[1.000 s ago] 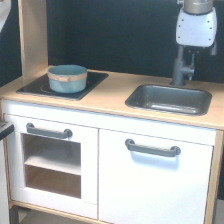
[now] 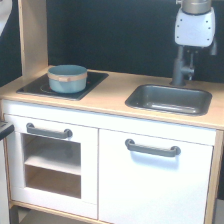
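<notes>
A blue pot (image 2: 67, 82) with a tan band sits on the black stovetop (image 2: 38, 88) at the left of a toy kitchen counter. The sink (image 2: 170, 99) with a grey faucet (image 2: 183, 67) is on the right. At the far left edge, a white arm part (image 2: 8, 62) and a dark piece below it are only partly in frame; the state of the gripper cannot be told.
Below the wooden counter (image 2: 114, 95) are a white oven door (image 2: 90, 175) with a window and a white cupboard door (image 2: 155, 190), both with dark handles. The counter between stove and sink is clear.
</notes>
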